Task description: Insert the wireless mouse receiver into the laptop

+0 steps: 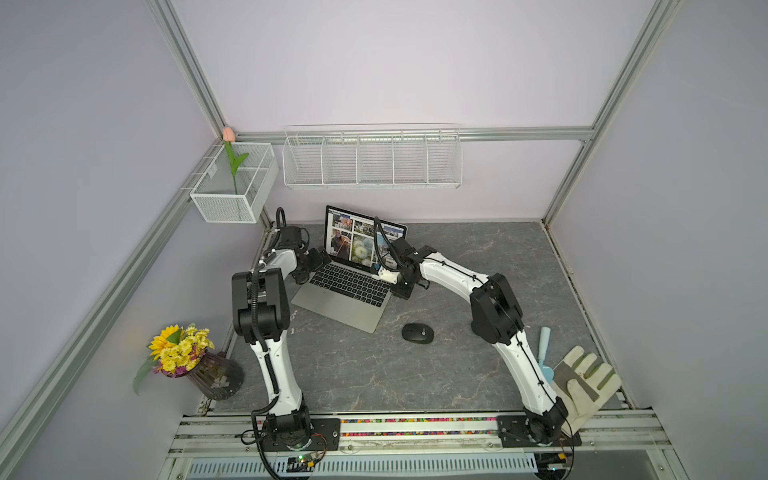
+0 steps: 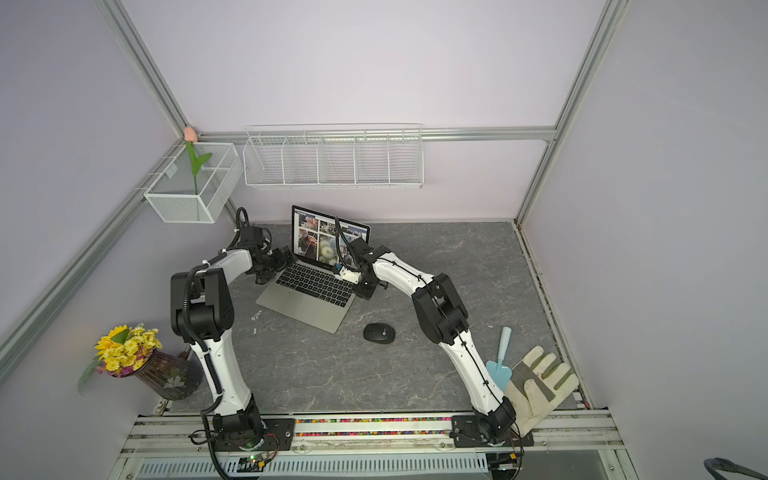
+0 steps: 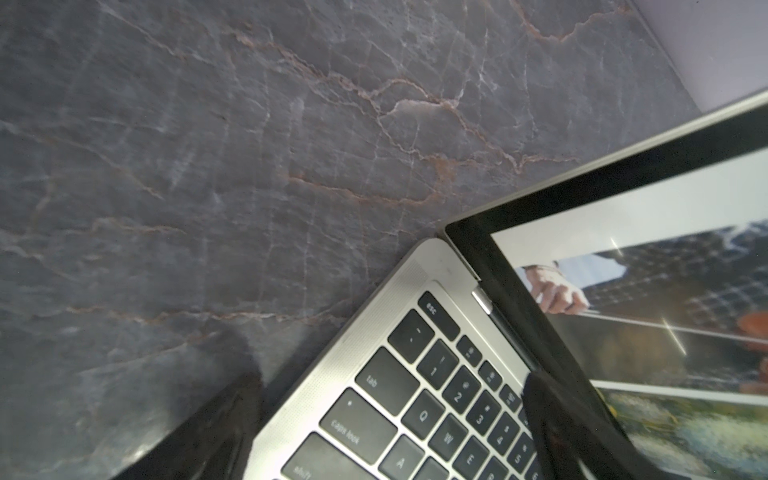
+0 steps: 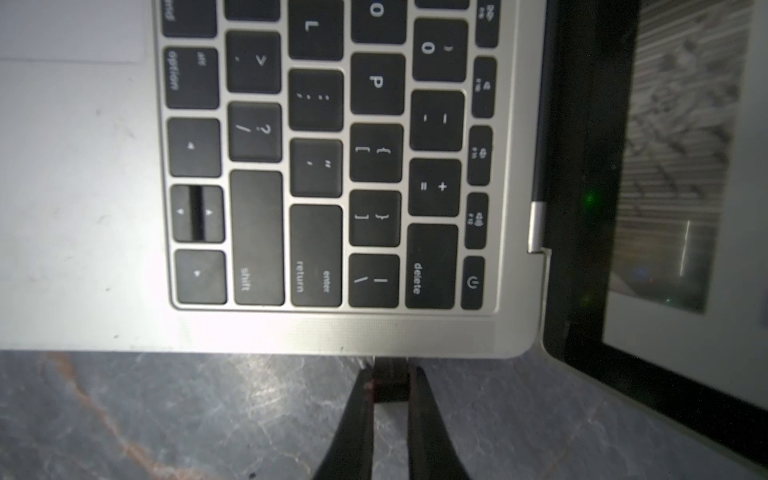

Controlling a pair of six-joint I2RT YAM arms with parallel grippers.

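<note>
The open silver laptop (image 1: pixel 336 301) rests on the table with photos on its screen. In the right wrist view my right gripper is shut on a small black receiver (image 4: pixel 391 393) at the laptop's right side edge, beside the delete and backslash keys. The receiver's far end meets that edge; how far it sits in a port cannot be told. My left gripper stands open at the laptop's left rear corner, its fingers either side of the left edge, low in the left wrist view.
A black mouse (image 1: pixel 417 333) lies in front of the laptop. A flower vase (image 1: pixel 214 376) is at front left; a blue trowel (image 1: pixel 544 342) and glove (image 1: pixel 584 388) are at front right. Wire baskets (image 1: pixel 372 160) hang on the walls. The table's back right is clear.
</note>
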